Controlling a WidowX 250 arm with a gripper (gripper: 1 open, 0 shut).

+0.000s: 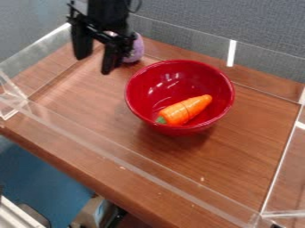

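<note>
My black gripper (95, 53) hangs at the upper left, above the wooden table, blurred, with its two fingers apart. Partly behind it stands a purple object (134, 49), which looks rounded. A red bowl (179, 78) sits at the middle right, holding an orange carrot (186, 108) with its green tip toward the lower left.
Clear plastic walls (143, 178) border the wooden table (95, 125). The table is clear left of and in front of the bowl. A grey panel stands behind.
</note>
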